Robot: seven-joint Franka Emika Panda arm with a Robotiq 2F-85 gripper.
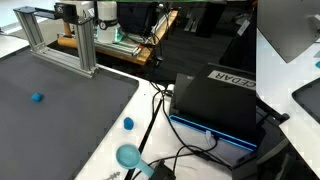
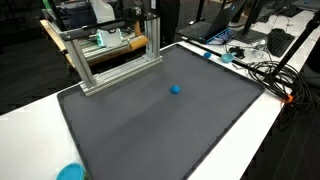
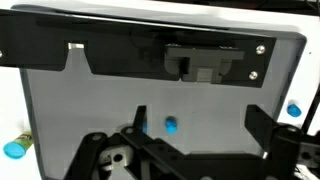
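In the wrist view my gripper stands open above the grey board, its dark fingers wide apart with nothing between them that I can see held. A small blue object [image 3: 171, 125] lies on the board below. The same blue piece shows in exterior view 2 as a blue object [image 2: 175, 89] and in exterior view 1 as a blue spot [image 1: 37, 97]. A second blue piece [image 3: 294, 110] rests off the board on the white table. I cannot make out the gripper clearly in the exterior views.
A metal frame [image 2: 110, 70] stands along one edge of the board [image 2: 150, 125]; its black crossbar [image 3: 130, 50] spans the wrist view. A teal cup [image 1: 130, 156], a blue-topped can [image 2: 71, 172] and cables surround the board. Most of the board is clear.
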